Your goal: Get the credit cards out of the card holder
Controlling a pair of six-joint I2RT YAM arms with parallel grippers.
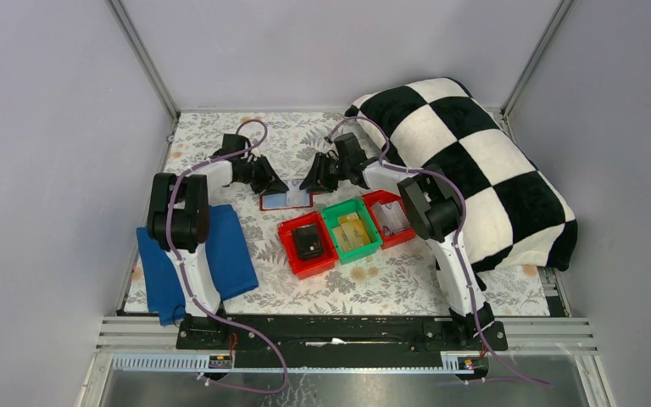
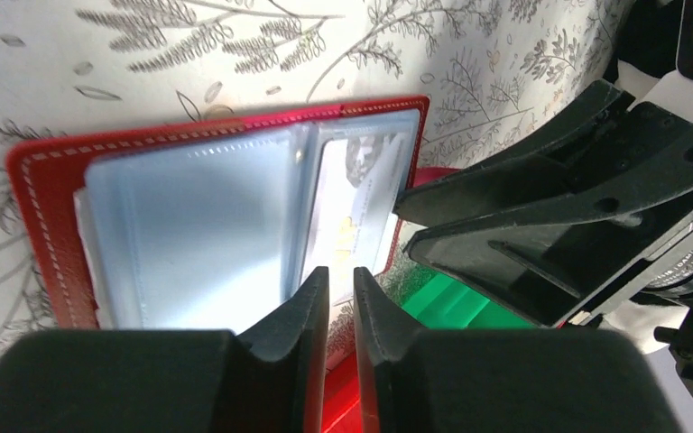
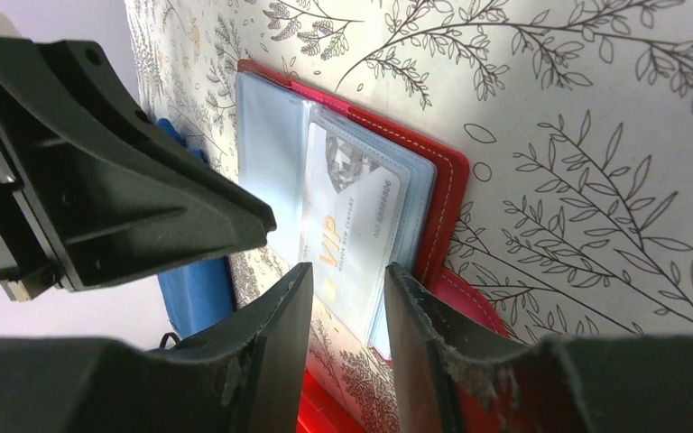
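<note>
The red card holder [image 1: 275, 202] lies open on the patterned cloth, its clear sleeves facing up. In the right wrist view, a white VIP card [image 3: 350, 212] sits inside the right-hand sleeve; the left sleeve looks pale blue, and I cannot tell what it holds. Over the holder's middle, my left gripper is part open, with a narrow gap and nothing visible between its fingers. My right gripper stands open more widely at the card's right side, one fingertip [image 3: 392, 271] by the card's edge. Whether that fingertip touches the sleeve is unclear.
In front of the holder stand a red bin [image 1: 315, 264] with a black item, a green bin [image 1: 358, 253] with yellowish items and another red bin [image 1: 400, 238]. Blue cloth [image 1: 230, 254] lies at the left, a checkered cushion [image 1: 492, 157] at the right. Behind the holder is free room.
</note>
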